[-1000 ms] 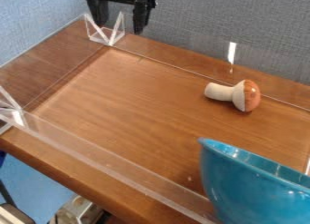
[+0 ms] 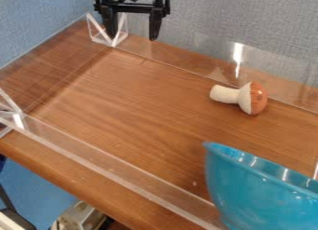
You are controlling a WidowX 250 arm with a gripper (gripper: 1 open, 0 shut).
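Note:
A black gripper [image 2: 132, 20] hangs open at the top of the view, above the back left corner, with nothing between its fingers. A toy mushroom [image 2: 240, 98], with an orange-brown cap and pale stem, lies on its side on the wooden surface [image 2: 137, 113] toward the back right. A large teal bowl [image 2: 255, 192] stands at the bottom right, partly out of frame.
Clear low walls [image 2: 112, 170] edge the wooden surface, with white corner brackets [image 2: 108, 33] at the back left and another at the left front. The middle of the surface is free. Grey and blue padded walls stand behind.
The gripper has shifted a little to the right. The mushroom and bowl have not moved.

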